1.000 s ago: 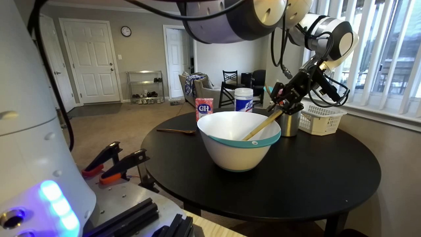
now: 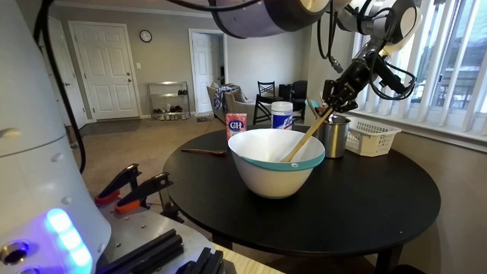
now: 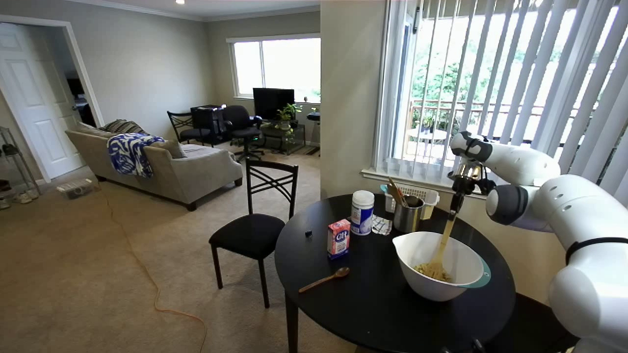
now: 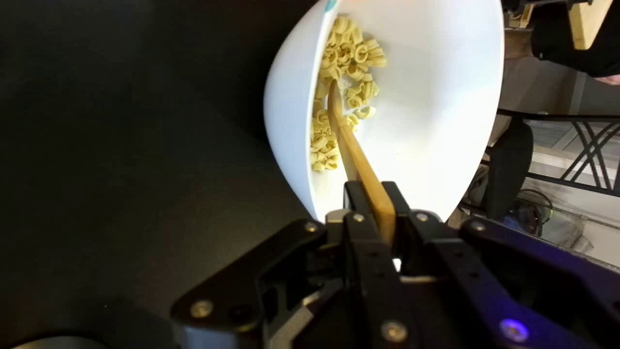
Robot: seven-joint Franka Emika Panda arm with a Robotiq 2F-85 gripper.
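My gripper is shut on the handle of a light wooden utensil [image 4: 359,156]. In exterior view 2 the gripper [image 3: 453,214] points down above the far side of a white mixing bowl [image 3: 432,290], and the utensil's broad end rests among pale curly pasta [image 3: 425,269] at the bottom. Exterior view 1 shows the utensil [image 2: 306,137] leaning over the rim of the bowl [image 2: 271,180], which has a teal edge. That rim hides its lower end there. The bowl stands upright on the black round table [image 2: 365,201].
Behind the bowl stand a metal utensil holder [image 3: 407,218], a white basket [image 2: 372,137], a white canister [image 3: 362,213] and a pink-red C&H box [image 3: 338,240]. A brown wooden spoon [image 3: 324,279] lies to one side. The near right of the table is clear.
My gripper has moved up and slightly right. More of the utensil's handle shows below it, and the utensil stands steeper. Bowl and other table items have stayed put.
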